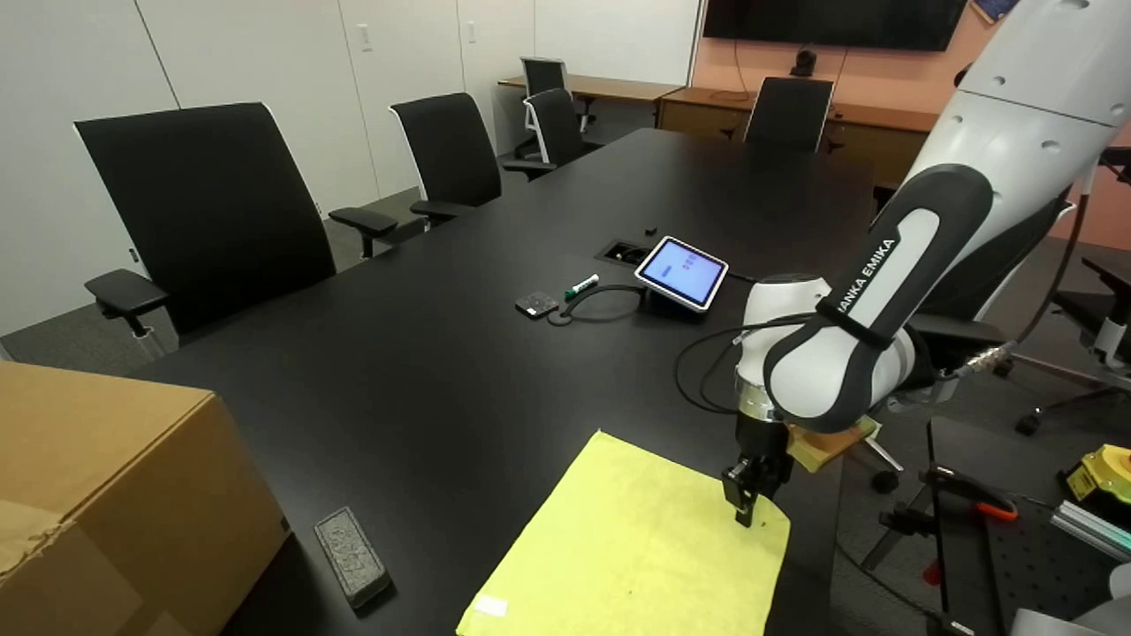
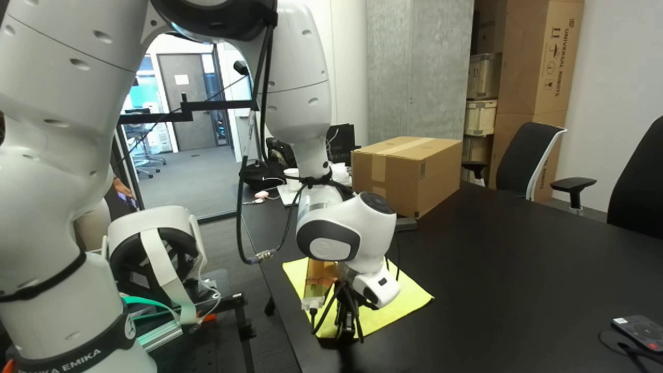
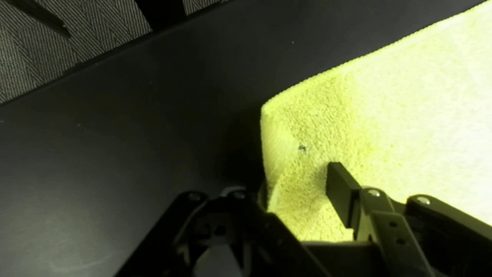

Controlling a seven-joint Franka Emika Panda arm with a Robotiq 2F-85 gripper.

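Observation:
A yellow cloth lies spread on the black table, a small white tag on its near left corner. My gripper is over one edge of it near a corner, its fingers partly open. In the wrist view, the right finger is above the cloth's top side, while the left fingertip is dark and hard to make out by the edge. Between them the cloth's edge looks slightly curled up. Whether the left finger is under the cloth, I cannot tell. From the side, the gripper points down at the cloth.
A cardboard box and a grey eraser-like block stand left of the cloth. Farther back are a tablet, a green-and-white marker and a small black device. The table's edge runs close beside the gripper.

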